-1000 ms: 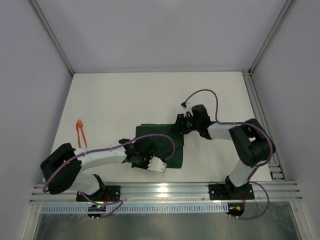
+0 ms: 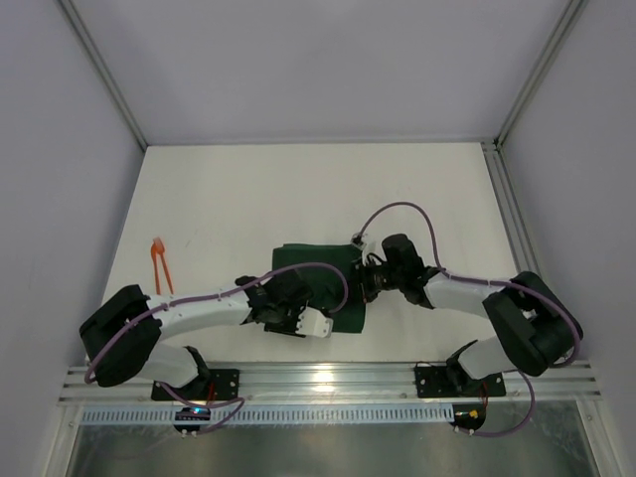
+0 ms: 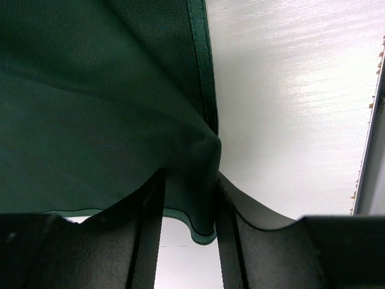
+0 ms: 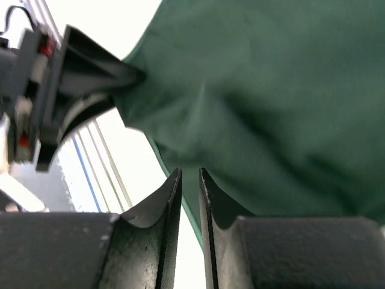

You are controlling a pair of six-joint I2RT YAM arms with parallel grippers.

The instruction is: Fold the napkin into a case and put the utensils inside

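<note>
A dark green napkin (image 2: 313, 253) lies bunched in the middle front of the table. My left gripper is low on its near corner, fingers part open with a fold of cloth between them. My right gripper is shut above the napkin's right side; whether cloth is caught at its tips is unclear. In the right wrist view the left gripper's body stands at the cloth's edge. Orange utensils (image 2: 162, 260) lie apart at the table's left.
The back of the white table (image 2: 308, 189) is clear. Metal rails (image 2: 308, 373) run along the front edge, close to the left gripper.
My right arm has moved toward the front of the table along the napkin's right side, after a slight shift left. The left arm is nearly still.
</note>
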